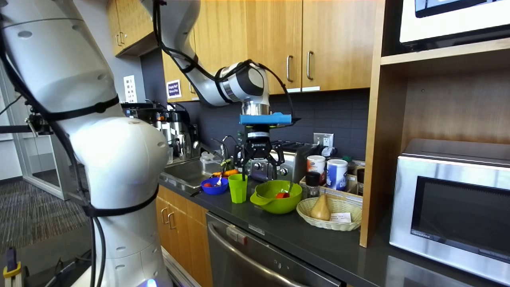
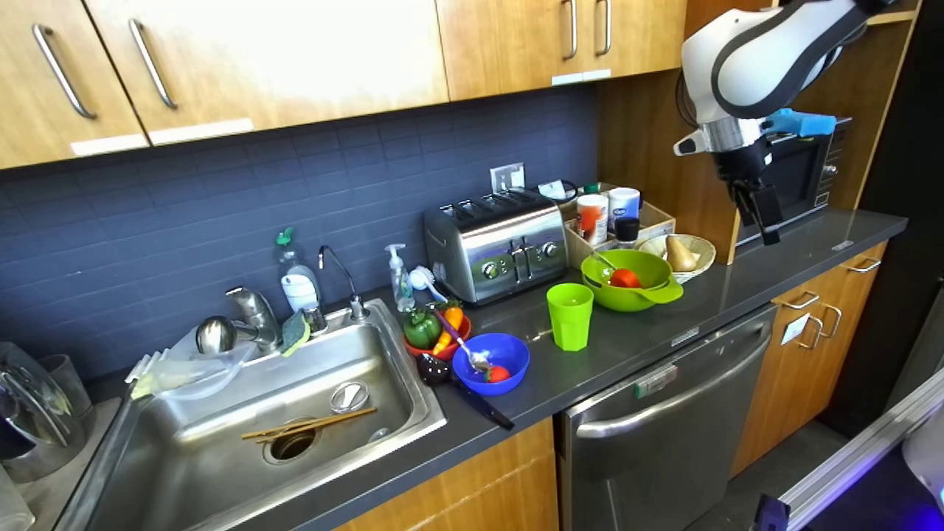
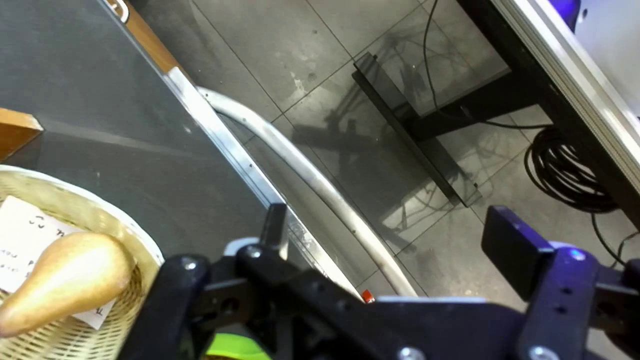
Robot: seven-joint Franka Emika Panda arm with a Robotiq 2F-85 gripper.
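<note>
My gripper (image 1: 259,173) is open and pointing down, with nothing between its spread fingers. The wrist view shows the counter's front edge, the dishwasher handle (image 3: 318,180) and the floor below it. In the second exterior view the gripper (image 2: 759,221) hangs above counter height, right of the basket. A green cup (image 2: 570,317) stands upright on the counter. Beside it is a green bowl (image 2: 630,296) with a red item (image 2: 625,278) and a utensil inside. A wicker basket (image 1: 306,216) holds a pear-shaped item (image 1: 320,208) and a paper note (image 1: 340,217).
A blue bowl (image 2: 518,346) with a spoon and red item sits near the sink (image 2: 425,389). A dark ladle (image 2: 478,403) lies beside it. The toaster (image 2: 495,248) and a box of canisters (image 2: 659,217) line the back. A wooden divider (image 1: 371,143) stands right of the basket.
</note>
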